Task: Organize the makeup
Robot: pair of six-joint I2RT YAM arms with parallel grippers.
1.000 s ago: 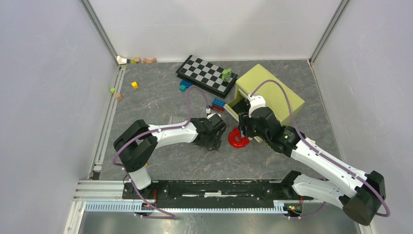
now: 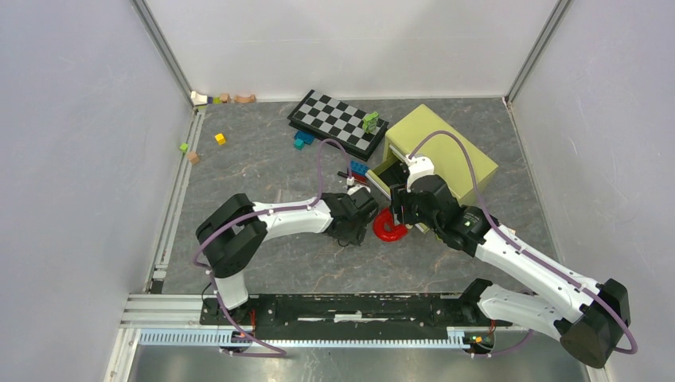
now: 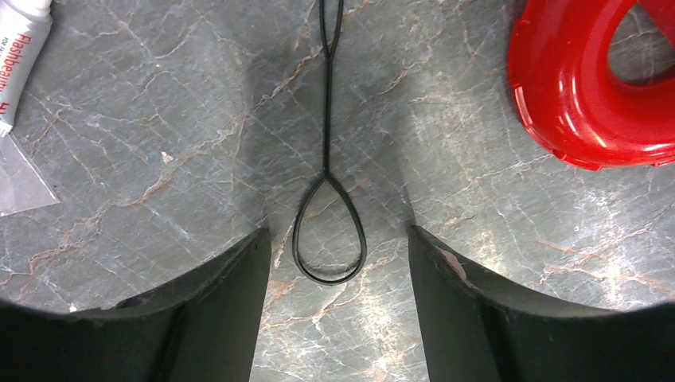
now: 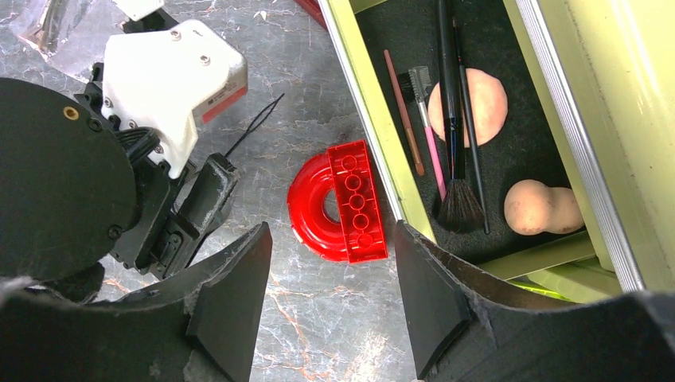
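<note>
My left gripper stands open just above a thin black looped cord (image 3: 326, 119) on the grey table, one finger either side of the loop. A white tube (image 3: 17, 60) and a clear bag (image 3: 20, 179) lie to its left. The yellow-green cosmetics case (image 2: 454, 143) has its drawer open; in it lie a black brush (image 4: 450, 111), thinner brushes, a round pink puff (image 4: 485, 107) and a sponge (image 4: 541, 207). My right gripper is open above the table beside the drawer.
A red ring with a brick (image 4: 357, 199) lies between my grippers, against the drawer. A checkerboard (image 2: 334, 119) and blue bricks (image 2: 305, 137) sit at the back; small blocks (image 2: 220, 139) line the left. The front-left table is clear.
My left arm has shifted slightly to the right, and its hose has moved with it. My right arm and the objects look unchanged.
</note>
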